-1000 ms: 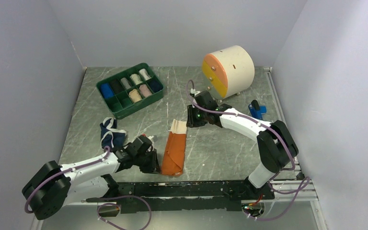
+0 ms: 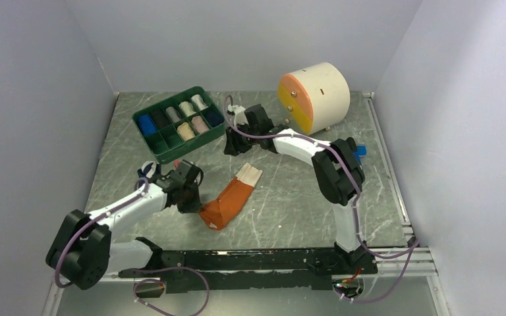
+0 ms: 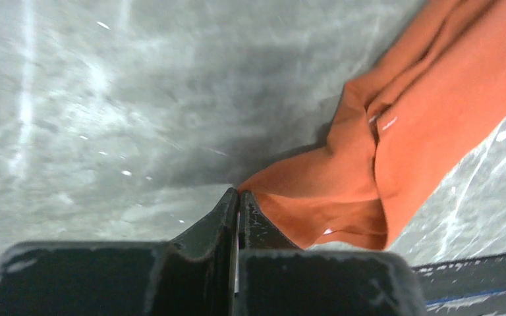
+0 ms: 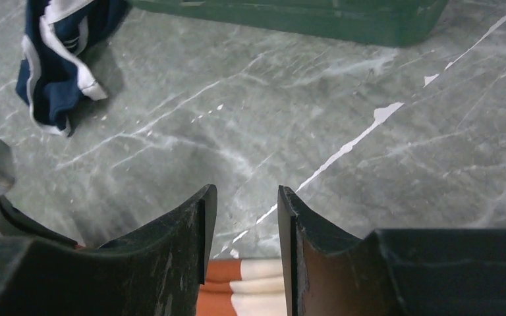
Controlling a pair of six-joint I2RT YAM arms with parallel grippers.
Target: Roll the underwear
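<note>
The orange underwear (image 2: 231, 197) with a cream waistband lies folded lengthwise on the marble table, slanting from lower left to upper right in the top view. My left gripper (image 2: 196, 208) is shut on its near orange corner; in the left wrist view the fabric (image 3: 421, 131) runs from the fingertips (image 3: 240, 196) up to the right, wrinkled. My right gripper (image 2: 237, 146) stands part open, above and beyond the waistband, nothing between its fingers; in the right wrist view the waistband (image 4: 257, 283) shows below the fingertips (image 4: 247, 197).
A green divided box (image 2: 168, 146) of rolled fabrics is at the back left, a navy cloth (image 4: 59, 79) at the left, a cream drum cabinet (image 2: 323, 92) at the back right, a blue object (image 2: 362, 151) at the right.
My left gripper has moved up and left, dragging the orange end with it, so the underwear now slants. My right gripper has moved left and toward the back.
</note>
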